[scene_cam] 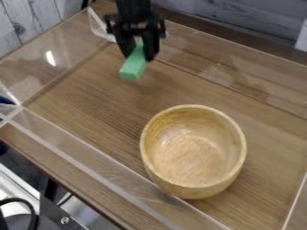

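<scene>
My dark gripper (135, 40) is at the top middle of the camera view, blurred. A green object (133, 66) hangs at its lower end, tilted. Whether the fingers are closed on it cannot be made out.
A round yellow bowl (192, 151) stands on the wooden surface (90, 112) at the lower right. A clear plastic item lies along the upper left edge. Black cables show at the bottom left corner. The middle and left of the surface are clear.
</scene>
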